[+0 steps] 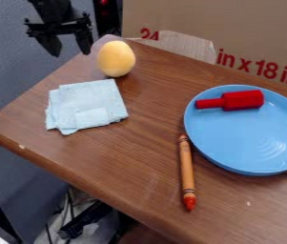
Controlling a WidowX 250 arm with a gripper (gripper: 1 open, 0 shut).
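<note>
My black gripper hangs at the top left, over the table's back-left edge, its fingers apart with nothing visible between them. To its right a yellow egg-shaped object sits on the wooden table. A folded pale blue cloth lies below the gripper on the table's left part. On the blue plate at the right lies a red object with a handle. An orange crayon with a red tip lies left of the plate.
A large cardboard box stands along the back of the table. The centre and front left of the tabletop are clear. The table's left edge drops to a grey floor with cables.
</note>
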